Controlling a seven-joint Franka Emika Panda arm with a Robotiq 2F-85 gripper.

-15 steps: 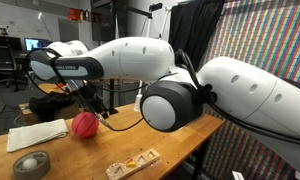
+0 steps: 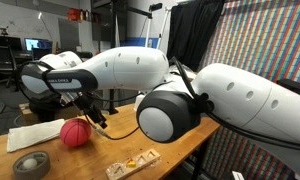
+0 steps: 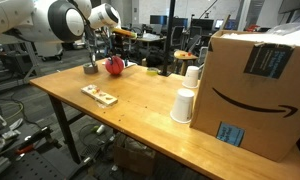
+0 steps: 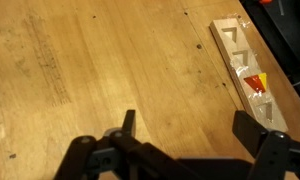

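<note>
A red ball (image 2: 75, 132) rests on the wooden table beside a grey roll of tape (image 2: 31, 166); both also show in exterior view 2. Along the front of the table lies a pale wooden block with cut-outs (image 2: 133, 165). In the wrist view this block (image 4: 248, 72) is at the right, with an orange-red and a yellow piece in it. My gripper is open, its two fingers far apart and only bare tabletop between them. The ball is out of the wrist view. Exterior view 1 shows the arm's end close to the ball; whether they touch cannot be told.
A folded white cloth (image 2: 37, 136) lies behind the tape. In exterior view 2, white cups (image 3: 182, 105) stand near a large cardboard box (image 3: 252, 95) at the table's right end. Bare tabletop spreads between the block and the cups.
In exterior view 1 the ball has shifted left and nearer the camera. The arm's wrist end has moved slightly left and down.
</note>
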